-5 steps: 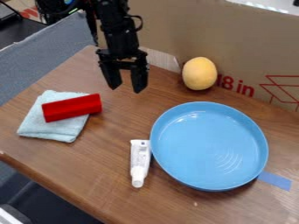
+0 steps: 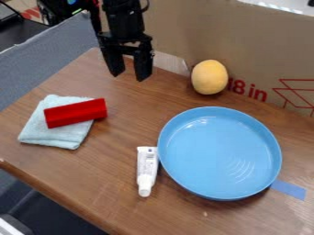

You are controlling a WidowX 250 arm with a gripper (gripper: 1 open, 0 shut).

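My black gripper (image 2: 128, 66) hangs open over the back of the wooden table, nothing between its fingers. A red block (image 2: 76, 113) rests on a folded light cloth (image 2: 50, 135) at the left. A yellow egg-shaped object (image 2: 210, 77) stands at the back right, near the cardboard. A blue plate (image 2: 219, 154) fills the front right, with a white tube (image 2: 146, 171) lying just left of it.
A cardboard wall (image 2: 245, 41) with red print runs along the back. A grey fabric surface (image 2: 37, 69) lies beyond the left table edge. The middle of the table between cloth and plate is clear.
My gripper has risen a little and shifted slightly left, toward the back. The objects on the table have not moved.
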